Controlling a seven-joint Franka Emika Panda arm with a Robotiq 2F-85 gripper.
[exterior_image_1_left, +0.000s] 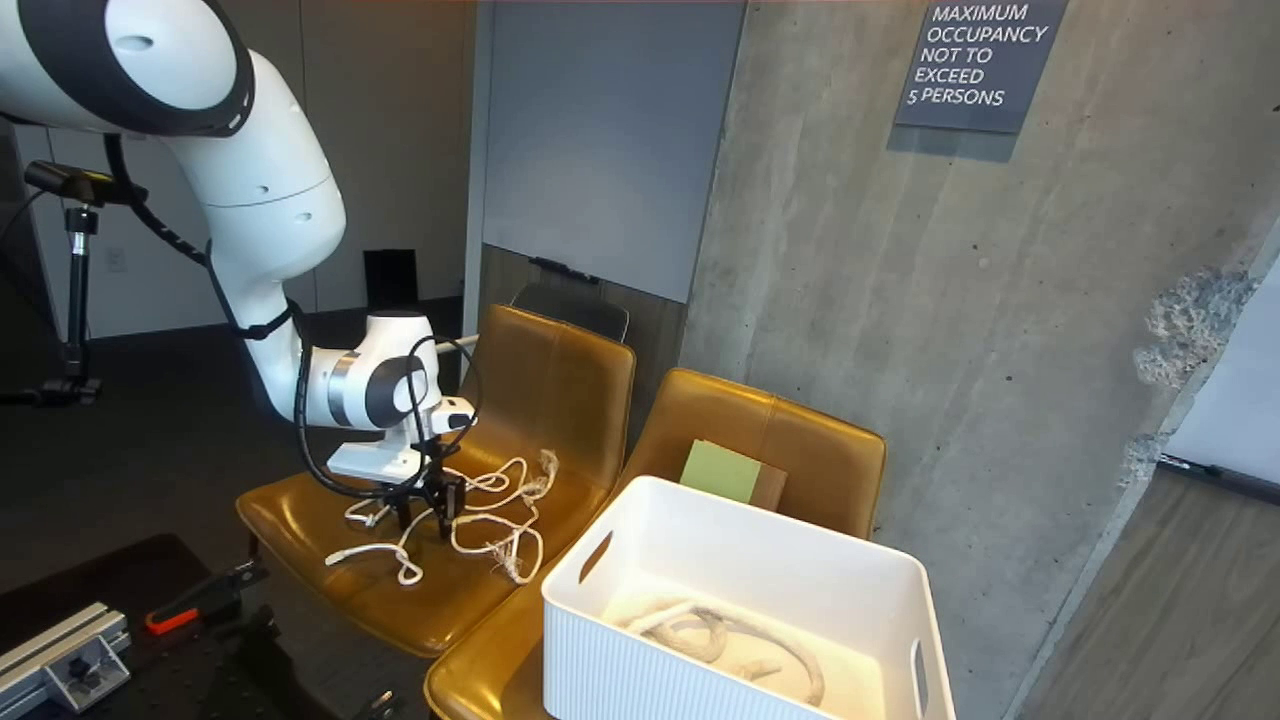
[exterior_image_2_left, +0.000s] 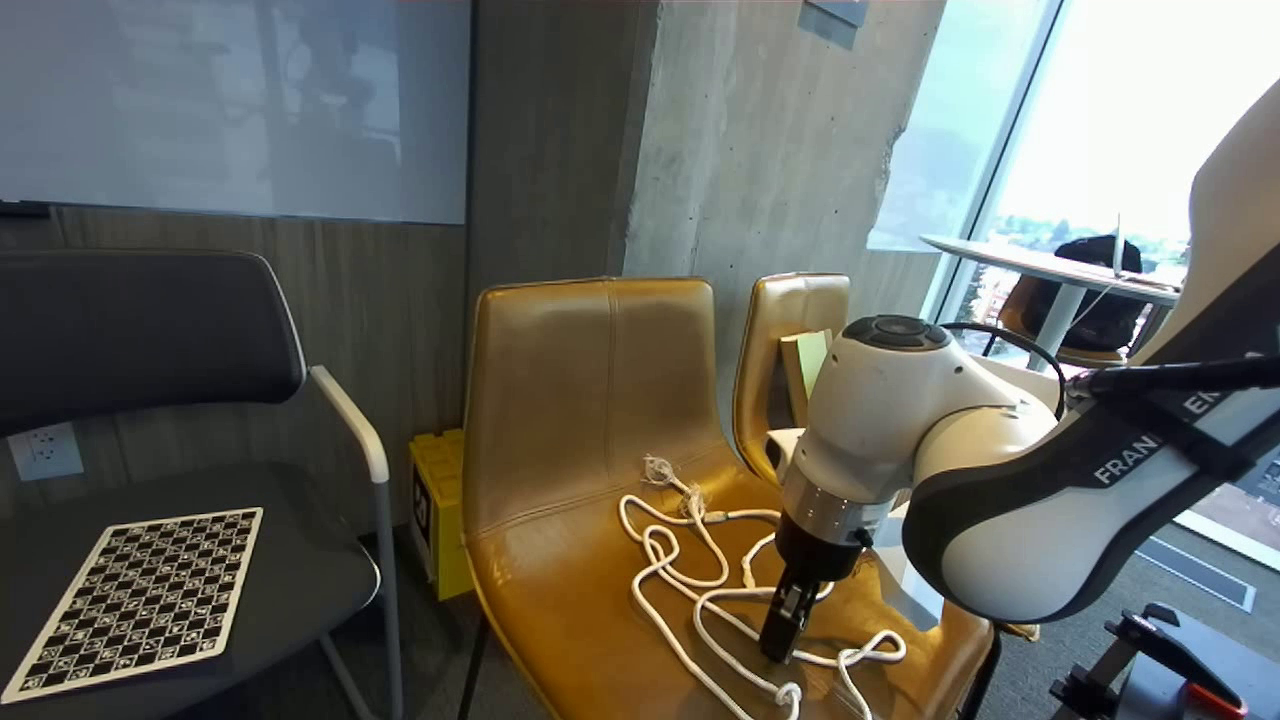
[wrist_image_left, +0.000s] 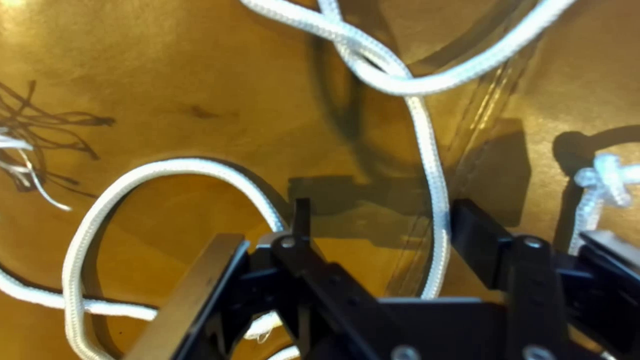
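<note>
A white rope lies in loose loops over the tan leather chair, with a small knot at the right of the wrist view. Low over the seat, my gripper points down with its fingers apart. One strand of the rope runs through the gap, close against the right finger; nothing is clamped. The left finger stands beside a curved loop. In exterior view 2 the black fingers reach down among the strands, and their exact contact with the seat is hidden.
A white bin with pieces of rope inside stands on the neighbouring chair. A green board leans behind it. A dark chair with a checkered board stands at the left of exterior view 2.
</note>
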